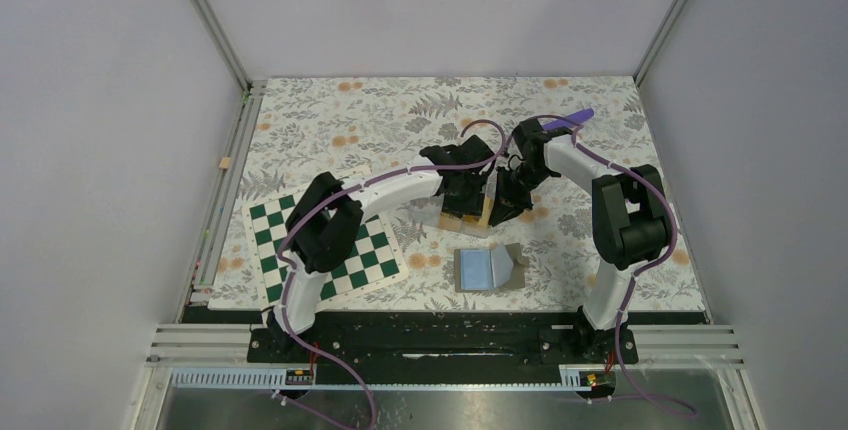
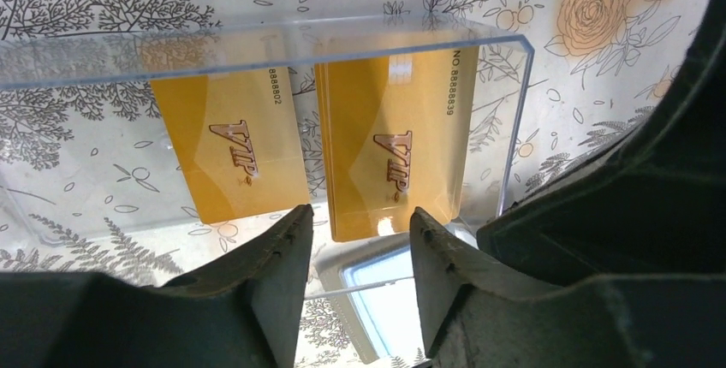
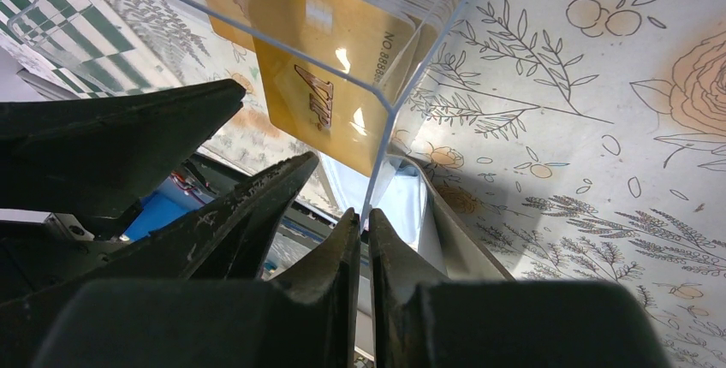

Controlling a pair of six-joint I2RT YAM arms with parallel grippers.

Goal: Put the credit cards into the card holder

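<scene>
A clear acrylic holder (image 2: pixel 402 34) with gold VIP cards (image 2: pixel 394 128) in compartments sits mid-table under both grippers; another gold card (image 2: pixel 231 145) shows in its left section. My left gripper is over the holder, part open, its fingertips apart at the lower edge of the right-hand card stack, nothing seen between them. My right gripper is shut on the holder's right wall edge. In the right wrist view, the left gripper's dark fingers cover part of the left side.
A grey item with a light-blue panel (image 1: pixel 477 268) lies in front of the holder. A green checkered board (image 1: pixel 365 260) is at the left, a purple object (image 1: pixel 580 115) at the back right. The table's back left area is clear.
</scene>
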